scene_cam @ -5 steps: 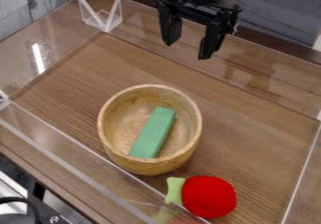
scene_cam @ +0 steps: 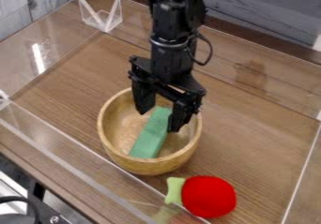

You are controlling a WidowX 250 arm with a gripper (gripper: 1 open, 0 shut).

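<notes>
The black gripper (scene_cam: 163, 103) hangs over the wooden bowl (scene_cam: 116, 134) in the centre of the camera view, its fingers open and low at the bowl's back part. Inside the bowl a green block (scene_cam: 149, 137) lies lengthwise, just below and between the gripper's fingers; whether they touch it cannot be told.
A red tomato-like object (scene_cam: 209, 196) with a green top lies at the front right, near the bowl. A clear plastic item (scene_cam: 98, 17) stands at the back left by the edge. The wooden surface at left and right is otherwise clear.
The gripper has come down and forward from the back of the table to over the bowl. The bowl, green block and red object look unmoved.
</notes>
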